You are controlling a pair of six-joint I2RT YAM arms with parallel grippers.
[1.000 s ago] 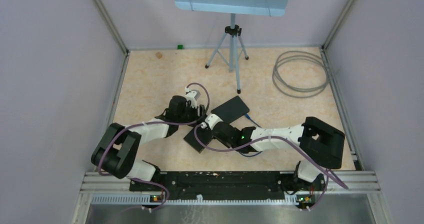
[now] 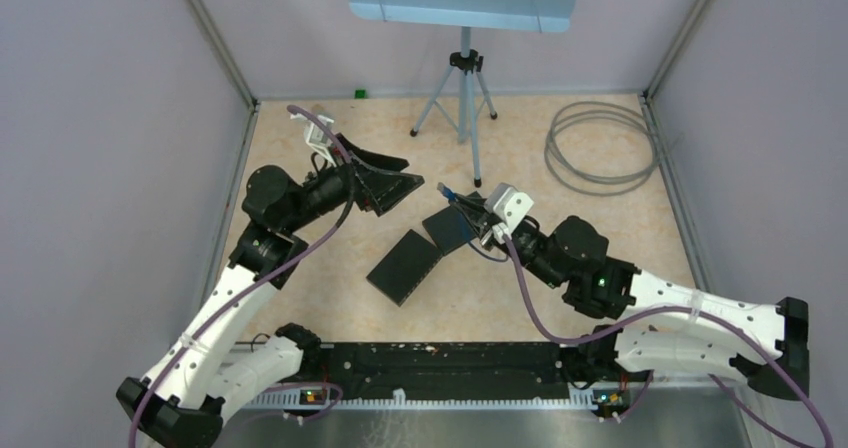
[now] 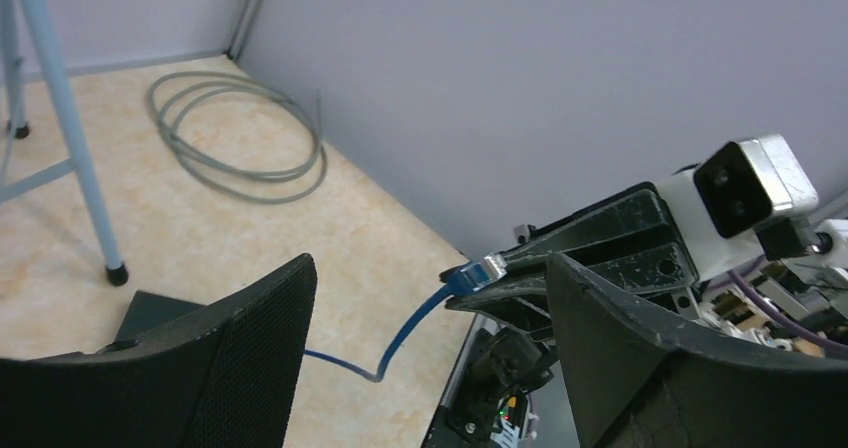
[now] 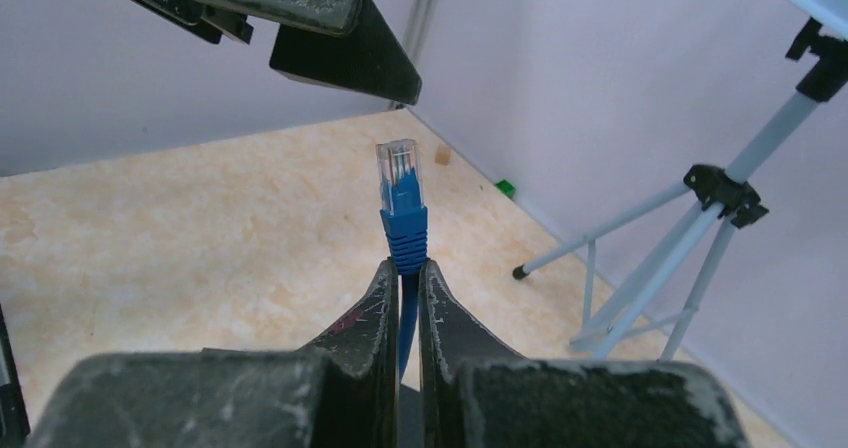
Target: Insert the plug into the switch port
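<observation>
The plug [image 4: 402, 193], blue with a clear tip, points upward in the right wrist view. My right gripper is shut on it, with the blue cable [image 3: 400, 336] trailing below. In the top view, that gripper [image 2: 455, 196] holds the plug above the dark boxes at the table's middle. My left gripper is open and empty, its wide black fingers [image 3: 250, 343] apart; from above, it [image 2: 415, 192] stands left of the plug, a gap between them. Two flat black boxes [image 2: 404, 267] lie below; no switch port can be made out on them.
A light-blue stand [image 2: 473, 98] rises at the back, one leg reaching close to the boxes. A coiled grey cable [image 2: 600, 180] lies at back right. Purple hoses [image 2: 545, 328] run along both arms. The front and left tabletop are mostly clear.
Both grippers have risen from the boxes. The left arm moved up and to the left; the right arm moved right and up, and the plug now shows in its gripper from above.
</observation>
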